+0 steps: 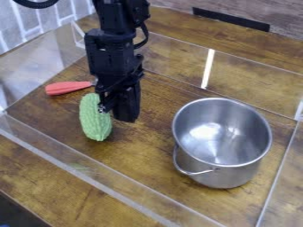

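The black gripper [116, 103] hangs over the wooden table just above and right of a green, bumpy corn-like object [95, 119], which lies on the table. Its fingertips are dark and overlap the top right of that object in view, so whether they touch it cannot be told. Nothing clearly shows held between the fingers. A red object [66, 88] lies behind, to the left. A steel pot [221, 142] with a wire handle stands at the right.
Clear panels edge the wooden table [148, 186] at left and right. The table's back and front middle are free. A white strip [208, 68] shows at the back right.
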